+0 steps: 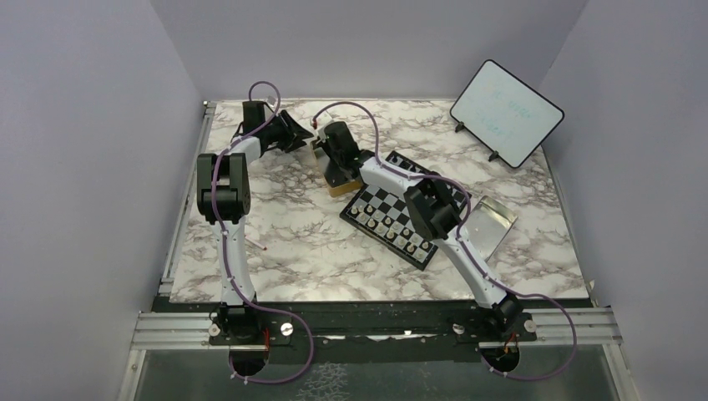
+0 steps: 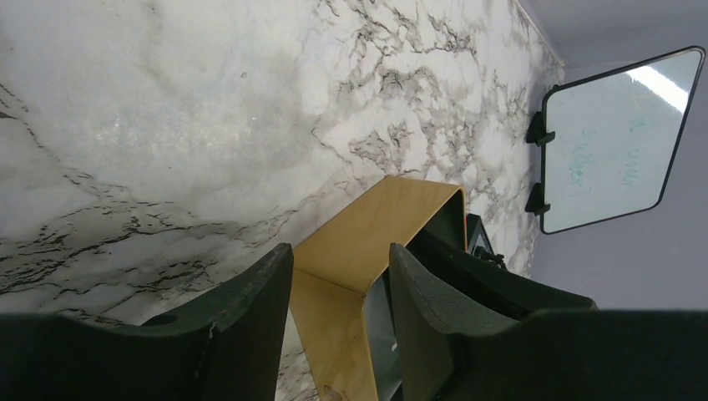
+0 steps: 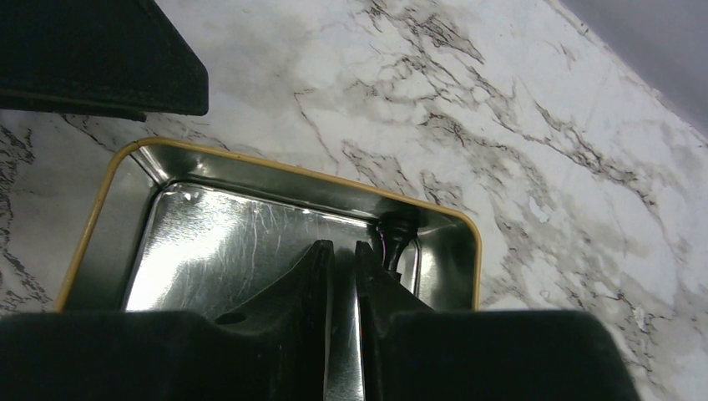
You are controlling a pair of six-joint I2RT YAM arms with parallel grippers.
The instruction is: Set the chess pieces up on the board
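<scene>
Light pieces (image 1: 388,221) stand in rows on the near side of the checkered board (image 1: 382,200). Inside the tan-edged metal tray (image 3: 309,173), one black piece (image 3: 396,242) lies in the far corner. My right gripper is over this tray, its fingertips slightly apart with nothing visible between them; the piece is just beyond the right finger. Left of the tray, my left gripper is open, and the tray's tan outer wall (image 2: 380,219) shows beyond its fingers. Part of the board is covered by the right arm in the top view.
A second metal tray (image 1: 498,209) sits right of the board. The whiteboard (image 1: 507,113) stands at the back right. A thin red-tipped stick (image 1: 256,244) lies near the left arm. The table's front middle is free.
</scene>
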